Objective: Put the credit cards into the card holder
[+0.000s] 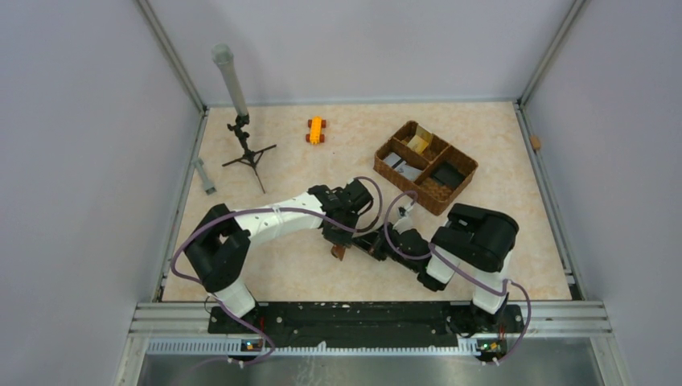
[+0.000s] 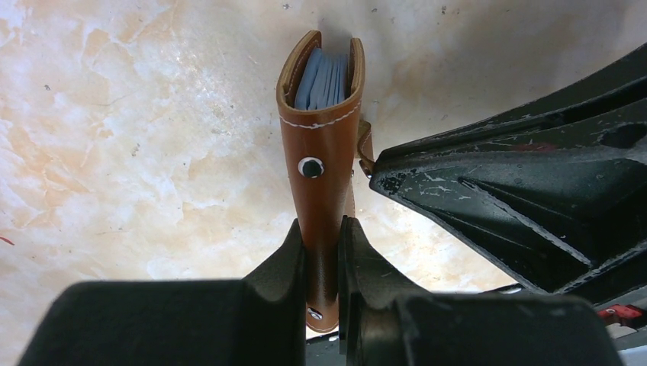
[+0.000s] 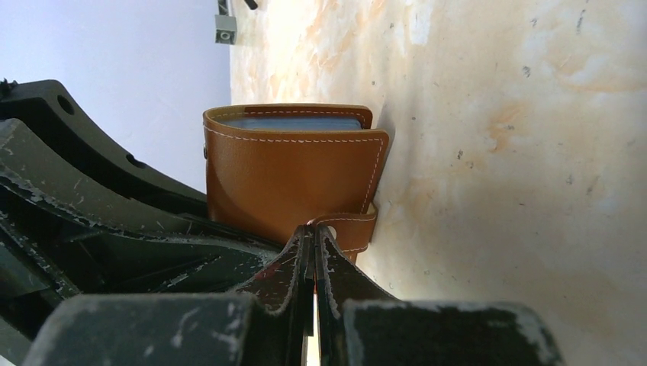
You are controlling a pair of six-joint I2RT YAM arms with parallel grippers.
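Note:
My left gripper is shut on a brown leather card holder (image 2: 320, 145), held above the table between both arms. Several pale cards stand inside its upper pocket, their edges also showing at the holder's top in the right wrist view. My right gripper is shut, its tips at the holder's strap with the snap (image 3: 343, 229), on the holder's side; whether the strap is pinched is hard to tell. From above, the holder (image 1: 338, 251) is mostly hidden under the arms.
A wicker basket (image 1: 441, 199) with compartments stands at the back right. An orange toy car (image 1: 316, 129) lies at the back, and a black tripod (image 1: 249, 153) stands at the back left. The table's middle back is clear.

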